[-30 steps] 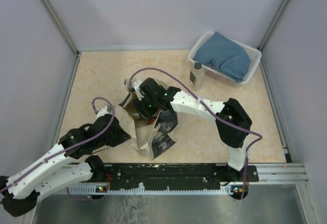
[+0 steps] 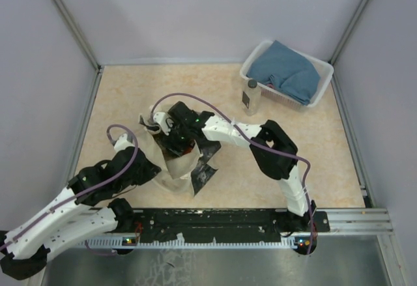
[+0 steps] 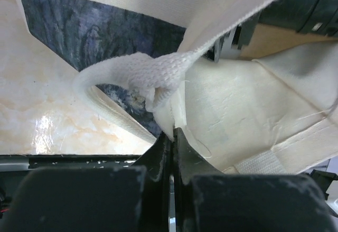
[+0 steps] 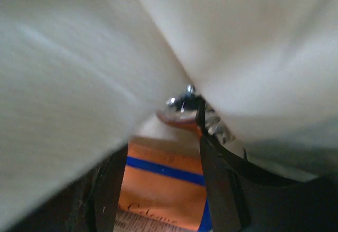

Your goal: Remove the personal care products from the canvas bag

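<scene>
The cream canvas bag [image 2: 177, 184] with a dark printed panel [image 3: 90, 31] stands open at the table's middle left. My left gripper is shut on a white fold of the bag near its handle [image 3: 132, 71]. My right gripper reaches down inside the bag, its fingers apart. In the right wrist view an orange pack [image 4: 163, 184] with blue stripes lies between and beyond those fingers, seemingly not gripped. Behind it is a shiny item with a reddish edge [image 4: 185, 118], partly hidden by cloth. Cream bag walls block much of that view.
At the back right a white basket [image 2: 329, 77] holds a blue-grey cloth [image 2: 283, 71]. Beside it stands a pale bottle with a dark cap [image 2: 251, 97]. Table on the right [image 2: 313, 162] is otherwise clear.
My right gripper has moved leftward and a little lower within the bag, and the bag's upper part has shifted left with it. The left arm has barely moved, keeping its hold.
</scene>
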